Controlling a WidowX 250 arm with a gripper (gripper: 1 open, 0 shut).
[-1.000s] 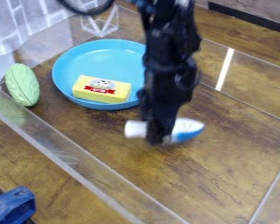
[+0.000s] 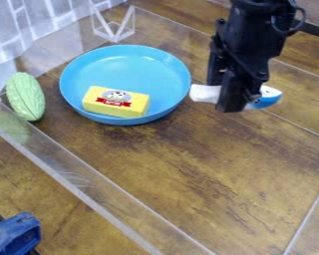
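Note:
My gripper (image 2: 231, 94) hangs at the upper right, just beside the blue round plate (image 2: 169, 70), shut on a white and blue object (image 2: 266, 98) that sticks out to both sides of the fingers. A yellow box with a red label (image 2: 117, 101) lies on the plate.
A green cabbage-like vegetable (image 2: 25, 96) lies left of the plate by a clear plastic wall. A blue item (image 2: 11, 235) is at the bottom left corner. The wooden floor (image 2: 202, 189) is clear in the middle and lower right.
My gripper has moved up and to the right, away from the viewer, carrying the white and blue object from the open floor to beside the plate's right edge.

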